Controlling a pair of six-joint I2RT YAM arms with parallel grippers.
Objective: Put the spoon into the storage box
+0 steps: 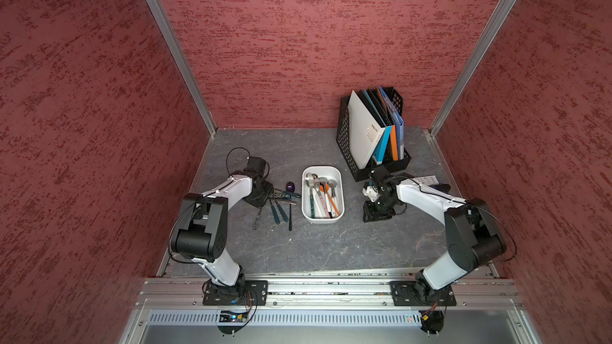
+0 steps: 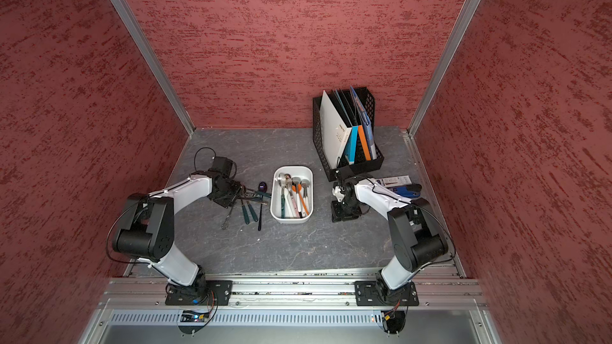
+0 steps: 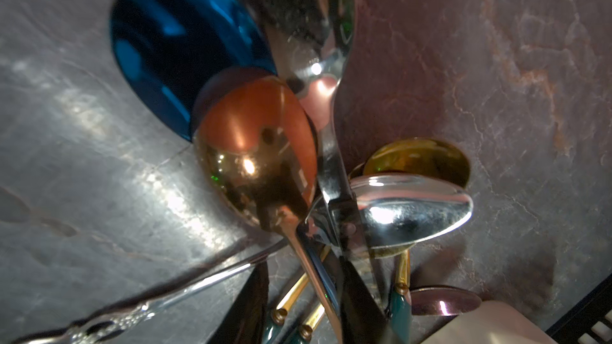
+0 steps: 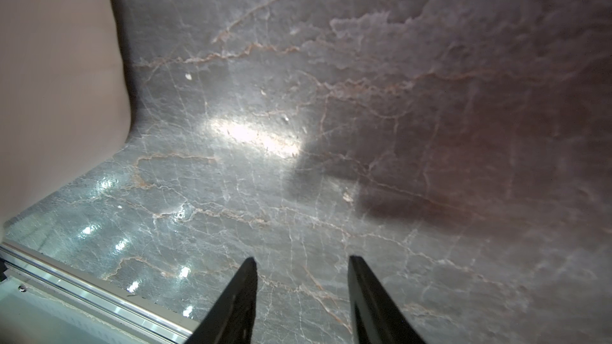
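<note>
Several spoons lie in a loose pile on the left of the table. In the left wrist view their bowls overlap: a blue spoon [image 3: 181,35], a gold-copper spoon [image 3: 251,165] and a silver spoon [image 3: 414,213]. Over the pile, my left gripper has its fingers apart; thin handles run through the gap, and whether either finger touches them cannot be told. The white storage box [image 1: 322,221] stands mid-table, with several utensils inside. To its right, low over bare table, my right gripper is open and empty.
A black basket [image 1: 344,137] of folders stands at the back right. Behind the right arm lie a white packet [image 2: 394,181] and a blue-black object [image 2: 408,189]. A dark purple item [image 1: 290,186] sits left of the box. The front table strip is clear.
</note>
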